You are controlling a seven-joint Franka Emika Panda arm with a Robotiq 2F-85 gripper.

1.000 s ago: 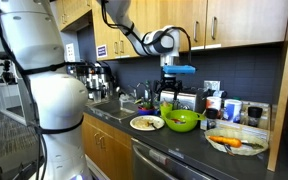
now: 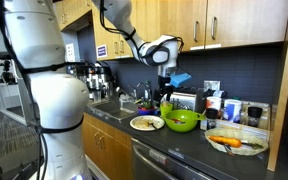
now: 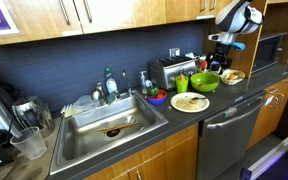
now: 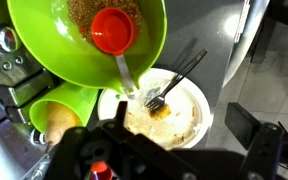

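My gripper is open above the counter, its two dark fingers wide apart with nothing between them. Below the gap in the wrist view lies a white plate (image 4: 192,98), bearing a dark fork (image 4: 174,82) and some orange-brown food. At the upper left a large green bowl (image 4: 72,62) holds brown grains and a red scoop (image 4: 112,30), whose pale handle reaches over the rim towards the plate. In exterior view 1 the arm hangs over the area near the green bowl (image 2: 187,121), with the plate (image 2: 147,123) left of it.
A smaller green container (image 4: 74,97) stands beside the bowl, near a metal toaster (image 3: 168,70). A basket (image 2: 246,148) with a carrot sits farther right on the counter. The sink (image 3: 109,128) lies on the other side of the plate. Cabinets (image 2: 229,22) hang above.
In exterior view 1 the wrist has turned and shifted slightly, with its blue part now a little lower. The bowl, plate and basket have stayed in place.
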